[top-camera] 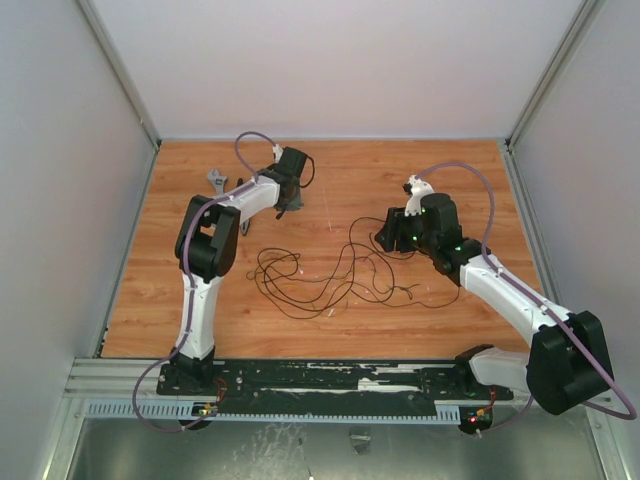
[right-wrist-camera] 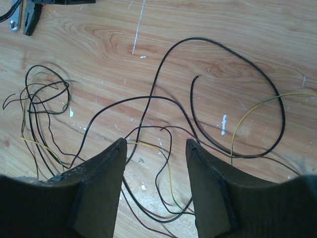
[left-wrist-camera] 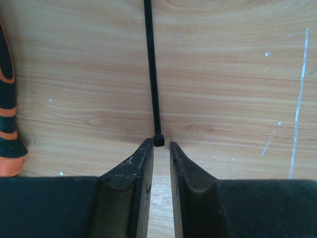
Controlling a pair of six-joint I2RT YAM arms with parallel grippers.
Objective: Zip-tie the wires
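A black zip tie (left-wrist-camera: 152, 74) lies lengthwise on the wooden table in the left wrist view, its square head (left-wrist-camera: 158, 141) toward me. My left gripper is part open, with a narrow gap between its fingers. The head sits right at the fingertips; whether it touches them I cannot tell. The loose wires (top-camera: 345, 285), black with some yellow-green, spread in loops over the middle of the table. Over their right part hovers my right gripper, part open, with wires visible on the table beneath and nothing held.
A tool with an orange and dark handle (left-wrist-camera: 8, 119) lies left of the zip tie. Near the left arm a wrench (top-camera: 217, 181) rests on the table. Bare wood (top-camera: 350, 175) stretches across the back middle.
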